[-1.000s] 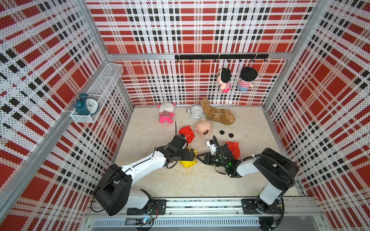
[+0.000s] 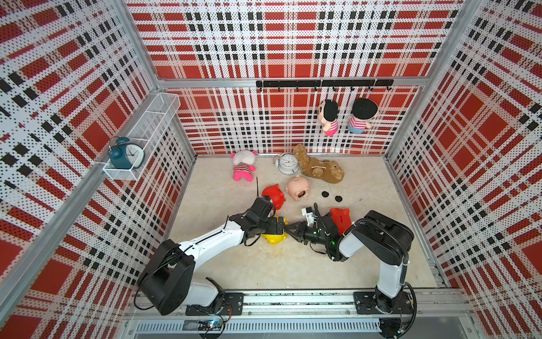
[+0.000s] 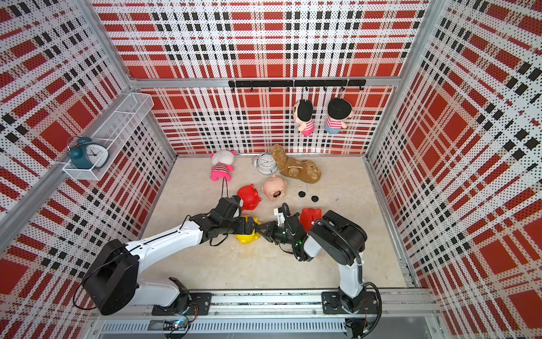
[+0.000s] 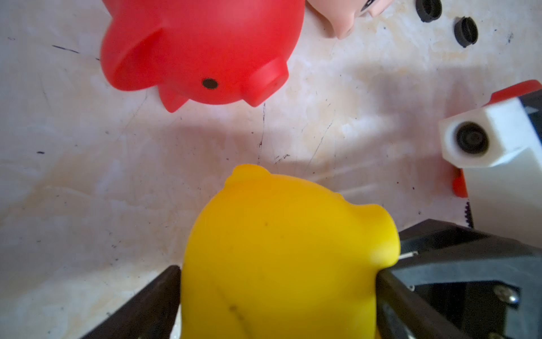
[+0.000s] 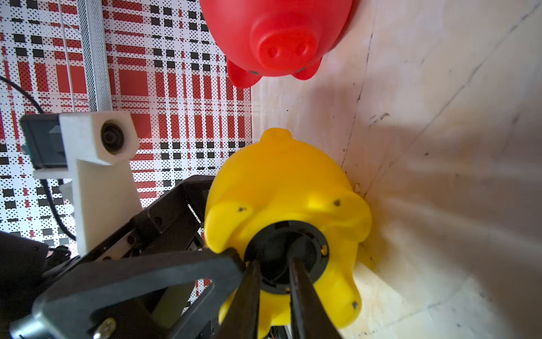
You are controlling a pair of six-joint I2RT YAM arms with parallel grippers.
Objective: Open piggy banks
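A yellow piggy bank (image 4: 279,237) fills the bottom of the left wrist view, between the fingers of my open left gripper; whether they touch it is unclear. In the right wrist view its underside faces my right gripper, with the black plug (image 5: 286,243) in it. My right gripper's fingertips are close together at that plug. A red piggy bank (image 2: 273,195) and a pink one (image 2: 298,186) lie behind, another red one (image 2: 341,217) to the right. Two loose black caps (image 2: 331,196) lie beside the pink one.
Plush toys (image 2: 319,169) and a silver alarm clock (image 2: 288,163) line the back; two dolls (image 2: 361,115) hang on the wall. A wire rack (image 2: 161,113) with a teal clock is on the left wall. The table is clearer at front and far left.
My right arm has moved left, bringing its gripper up to the yellow piggy bank. The left arm has shifted only very slightly.
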